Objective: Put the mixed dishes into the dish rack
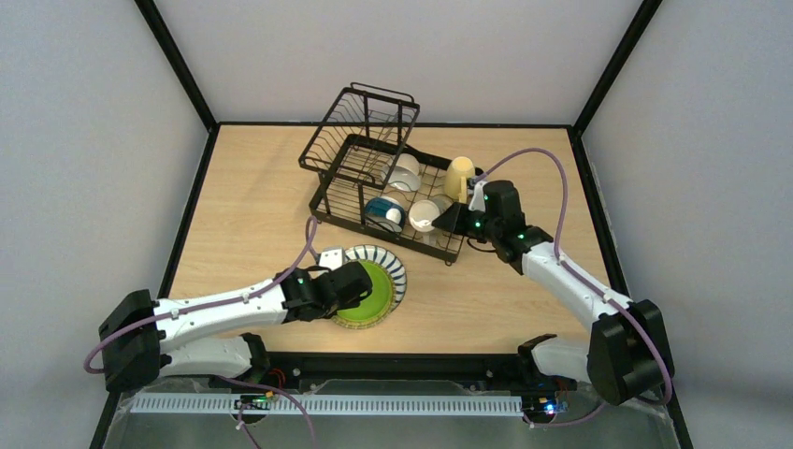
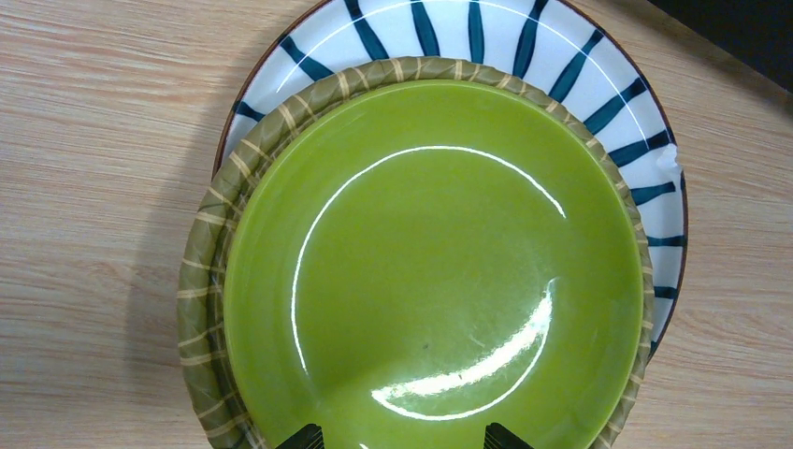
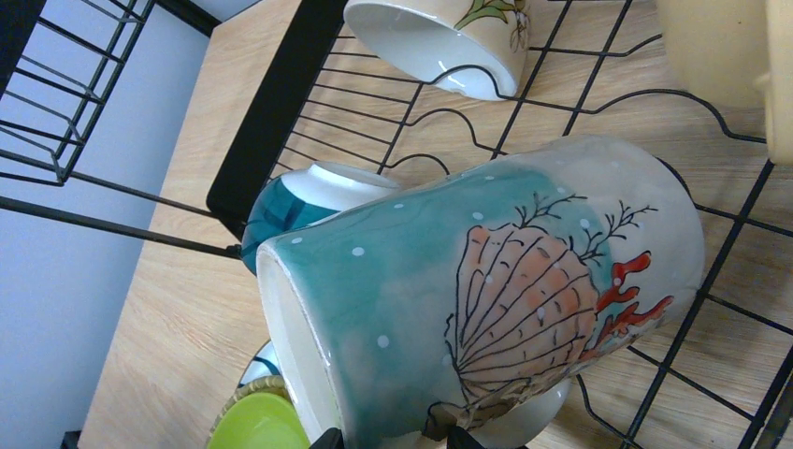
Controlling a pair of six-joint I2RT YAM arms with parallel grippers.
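Note:
A shell-painted mug (image 3: 402, 290) lies tilted in the lower tier of the black dish rack (image 1: 341, 223), filling the middle of the right wrist view. My right gripper is open at the mug's near side; its hold on the handle does not show. From above, that mug is the white one (image 1: 424, 215) by the gripper tip. A green plate (image 2: 430, 253) with a woven-look rim under it rests on a blue-striped plate (image 2: 472, 28) on the table. My left gripper stands open over the green plate's near part, nothing between its fingers.
In the rack are a blue-and-white bowl (image 3: 309, 201), a flowered cup (image 3: 486, 37) and a yellow mug (image 1: 458, 173). The rack's upper tier (image 1: 365, 131) overhangs its left part. The table right of the plates is clear.

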